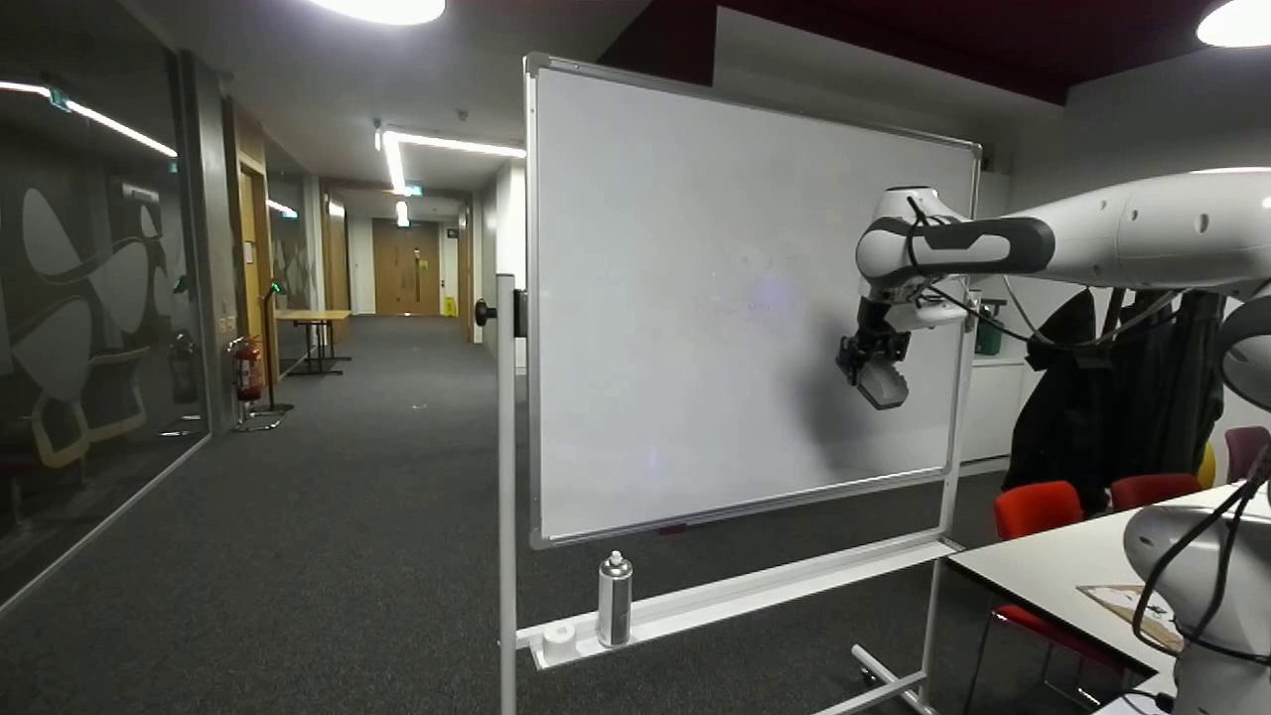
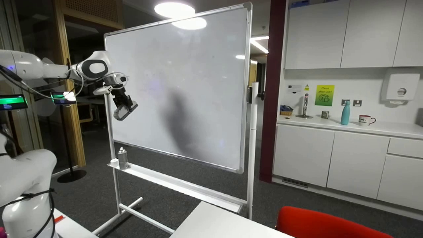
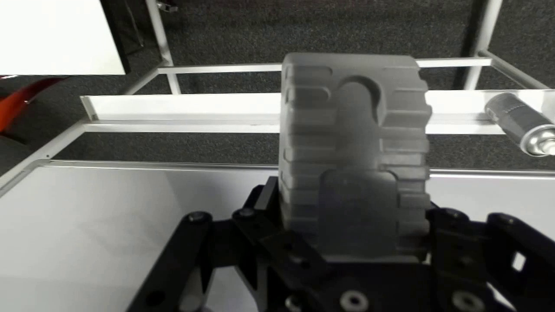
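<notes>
A ridged grey block, looking like a whiteboard eraser (image 3: 356, 140), fills the middle of the wrist view. My gripper (image 1: 876, 356) is shut on it, black fingers on both sides. In exterior view 1 the eraser (image 1: 883, 383) hangs tilted below the fingers, in front of the right part of the whiteboard (image 1: 667, 286). From the other side, in exterior view 2, the gripper (image 2: 123, 102) and the eraser (image 2: 124, 112) stand apart from the board. The board's surface is mostly blank, with faint marks near its middle.
On the tray (image 1: 763, 580) under the board stand a silver spray can (image 1: 615, 602) and a white roll (image 1: 559, 643). A white table (image 1: 1072, 562) with red chairs (image 1: 1037, 510) is close on the right. Grey floor lies open to the left.
</notes>
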